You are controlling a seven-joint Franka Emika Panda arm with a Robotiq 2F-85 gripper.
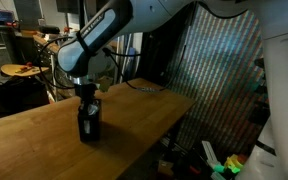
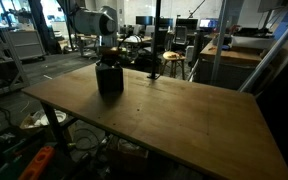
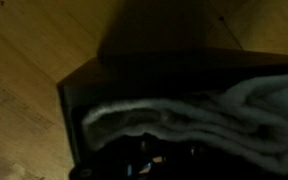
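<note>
A black open-topped box (image 1: 89,124) stands on the wooden table, also visible as a dark block (image 2: 110,80) in exterior view 2. Inside it lies a pale grey, folded cloth (image 3: 189,120), which fills much of the wrist view. My gripper (image 1: 87,95) points down into the box opening and looks shut on the cloth. Its fingertips are lost in the dark at the bottom of the wrist view, so the exact grip is hard to make out. The box's far wall (image 3: 174,82) shows beyond the cloth.
The long wooden table (image 2: 184,115) is bare around the box, with wide free room along its length. Nothing lies on its far part. Chairs and desks stand well behind.
</note>
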